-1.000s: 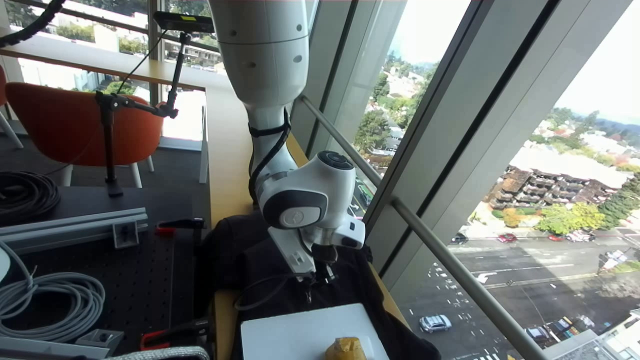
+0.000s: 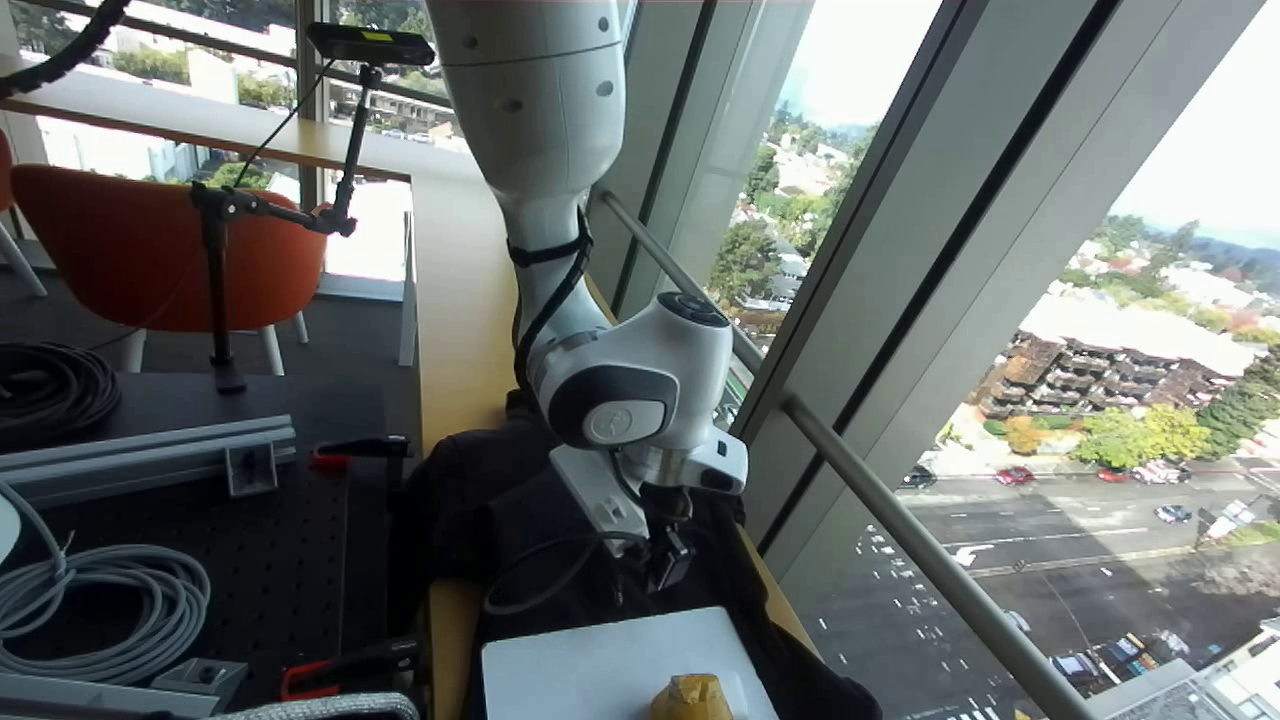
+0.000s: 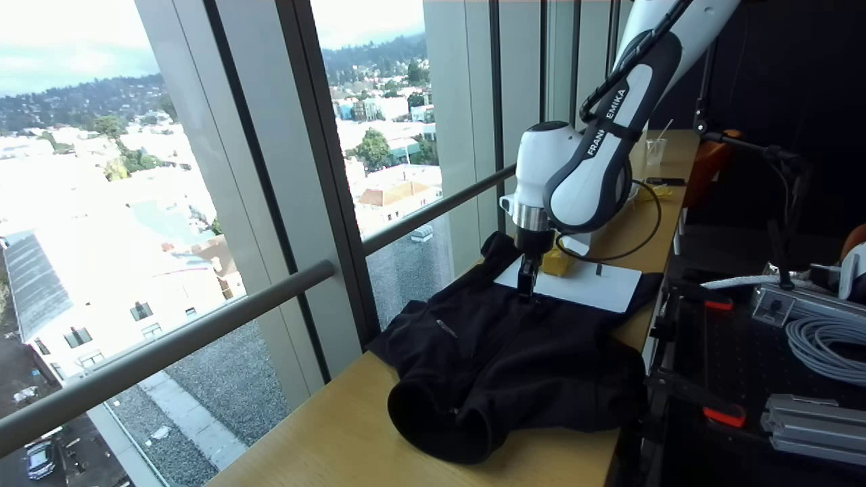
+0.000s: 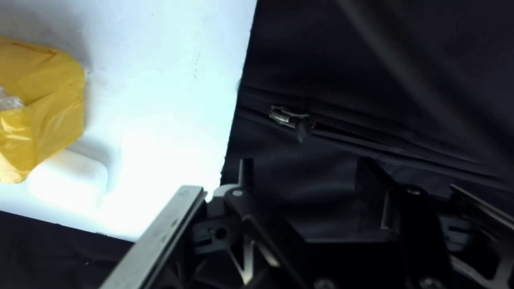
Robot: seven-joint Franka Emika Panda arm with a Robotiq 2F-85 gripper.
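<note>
A black jacket lies spread over the table, and the wrist view shows its zipper with a metal slider. My gripper is part open over the dark cloth, its two fingers apart with no object visible between them. The slider sits just ahead of the fingertips, between their lines. In exterior view 2 the gripper points down at the jacket beside the white board's edge; whether it touches the cloth is hard to tell. The zipper under the gripper body is hidden.
A white board lies on the jacket, bearing a yellow taped block and a small white piece. Windows with a metal rail run along one side. A dark pegboard bench with coiled cable stands on the other.
In exterior view 1 my arm and gripper have shifted a little to the right. The board and the yellow block have stayed put.
</note>
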